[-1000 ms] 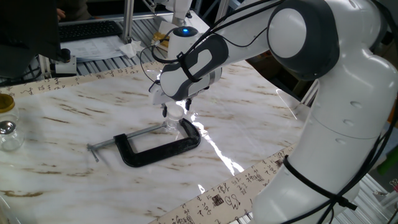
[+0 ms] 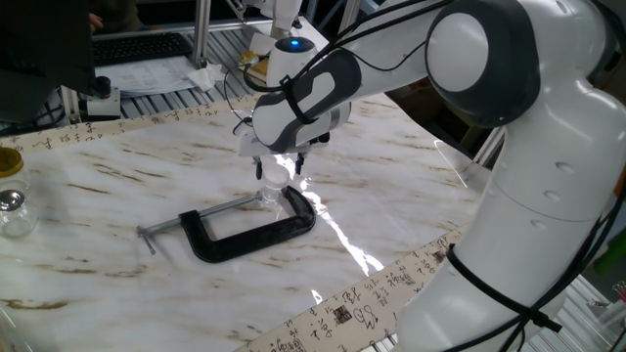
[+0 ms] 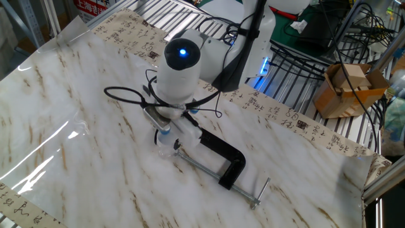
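Observation:
A black C-clamp (image 2: 252, 241) with a silver screw lies flat on the marbled table. At its finger end stands a small clear container (image 2: 273, 188), which shows as a transparent shape beside the screw tip in the second exterior view. My gripper (image 2: 280, 167) points down right above this container. Its two dark fingertips are spread apart, one to each side of the container's top in the first exterior view. Whether they touch it cannot be told. From the other side, the gripper (image 3: 176, 132) partly covers the container and the near end of the clamp (image 3: 223, 149).
Glass jars, one with a yellow lid (image 2: 10, 159), stand at the left edge in the first exterior view. A cardboard box (image 3: 350, 92) sits off the table in the second. Much of the tabletop around the clamp is bare.
My wrist has turned slightly and the hand has shifted a little to the right and up. The clamp and the clear container have stayed in place.

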